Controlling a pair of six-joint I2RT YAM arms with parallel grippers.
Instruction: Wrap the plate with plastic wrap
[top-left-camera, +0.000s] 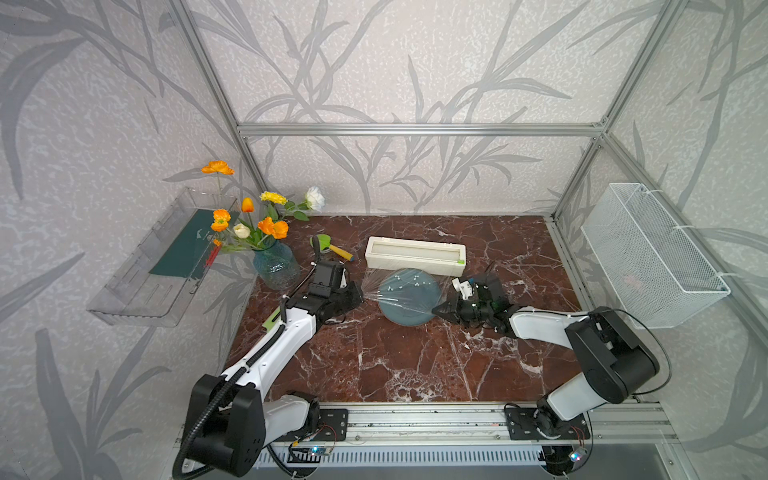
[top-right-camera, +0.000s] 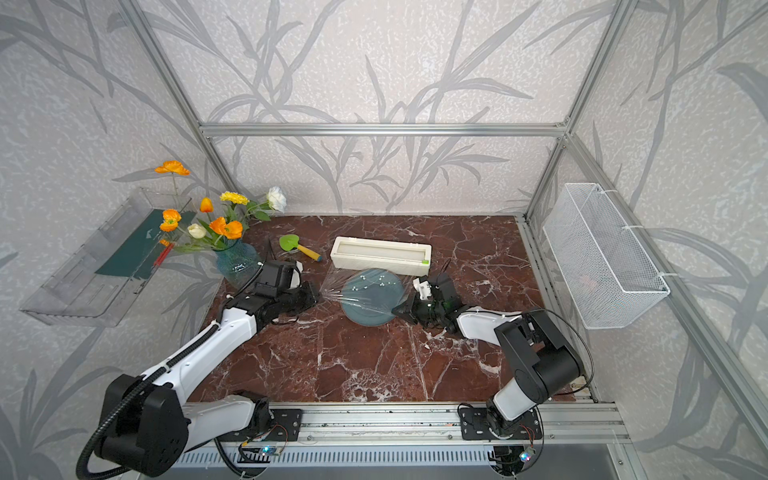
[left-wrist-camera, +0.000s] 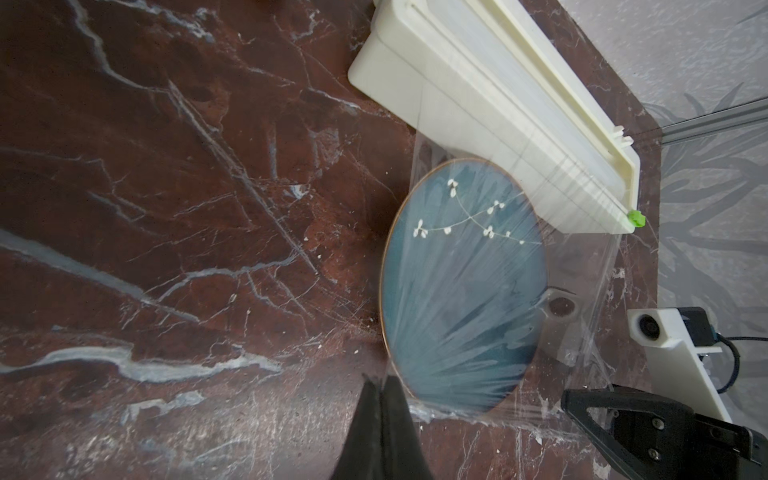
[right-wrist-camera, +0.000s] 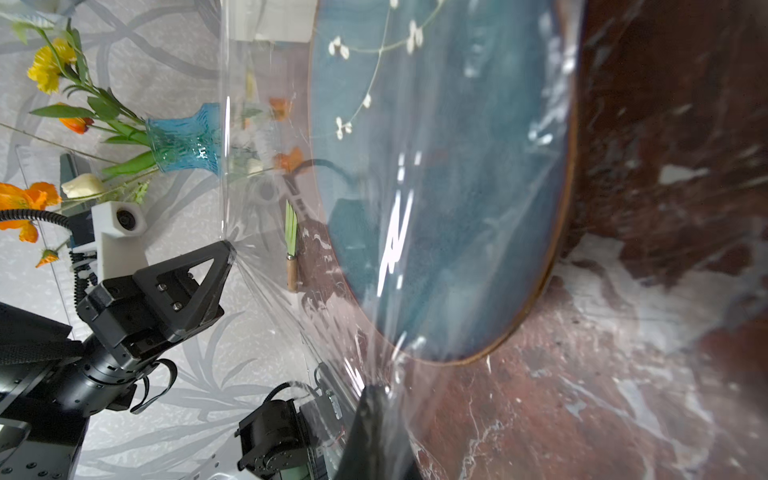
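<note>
A round blue plate (top-left-camera: 409, 308) with a white floral sprig lies on the marble table. Clear plastic wrap (right-wrist-camera: 392, 240) is stretched over it, running from the cream dispenser box (top-left-camera: 415, 256) behind the plate toward the front. To the left of the plate my left gripper (top-left-camera: 360, 294) is shut, and creases in the film fan out from its tips. On the right side, my right gripper (top-left-camera: 438, 310) is shut with film gathered at its fingers (right-wrist-camera: 368, 424). The film's front edge shows in the left wrist view, lying across the plate's near side.
A green-and-yellow tool (top-left-camera: 340, 251) lies behind the left arm. A blue vase of flowers (top-left-camera: 275, 264) stands at the back left. The wire basket (top-left-camera: 652, 264) hangs on the right wall. Bare table extends in front of the plate.
</note>
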